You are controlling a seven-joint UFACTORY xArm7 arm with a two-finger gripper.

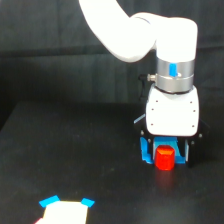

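A small red object point(165, 158) is low beneath the white hand of my gripper point(165, 152), over or just in front of a blue patch point(144, 151). The red object lines up with the place where the fingertips would be. The fingers are dark and mostly hidden, so their grip on it cannot be made out. Whether the red object touches the surface under it is unclear.
A white piece point(65, 213) with blue corners is cut off by the bottom edge at the left, with small reddish bits beside it. The black table point(75, 150) is otherwise bare across the left and middle. Dark curtain-like cloth point(50, 55) hangs behind.
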